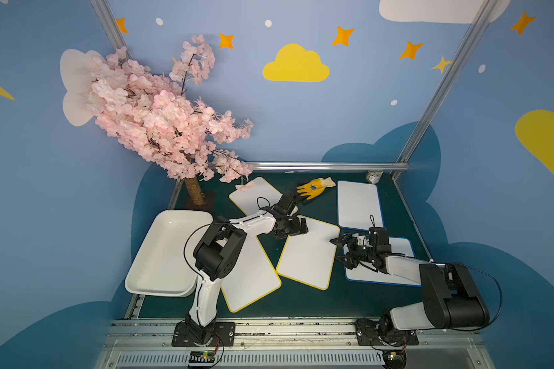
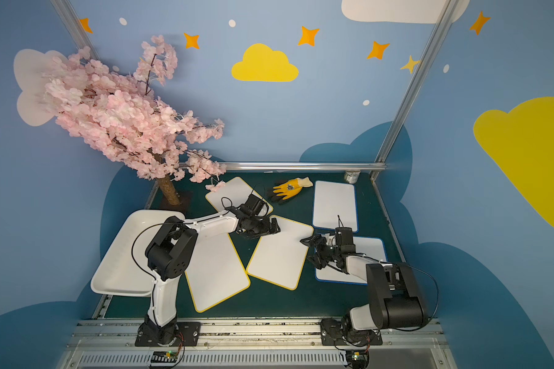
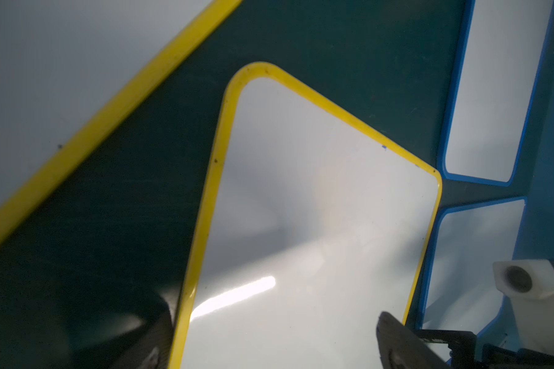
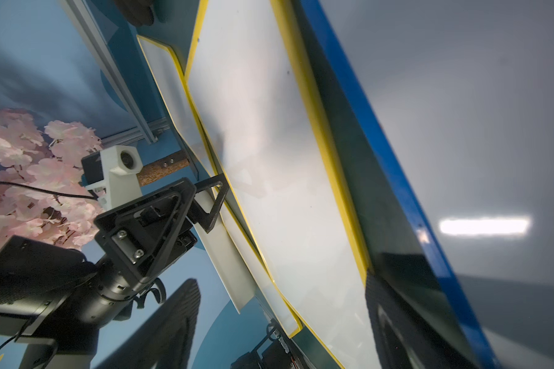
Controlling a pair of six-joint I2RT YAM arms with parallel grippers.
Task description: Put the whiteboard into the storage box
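Observation:
A yellow-edged whiteboard lies in the middle of the table. My left gripper is at its far left corner, fingers apart; in the left wrist view one finger is by the yellow edge. My right gripper is at the board's right edge, its fingers apart; whether it touches the board I cannot tell. Another yellow-edged whiteboard lies to the left and a third behind. Two blue-edged whiteboards lie right: one at the back, one under my right arm. The white storage box stands far left, empty where visible.
A yellow glove lies at the back, and a small can stands in the back right corner. The blossom tree rises behind the box. Bare green table shows along the front edge.

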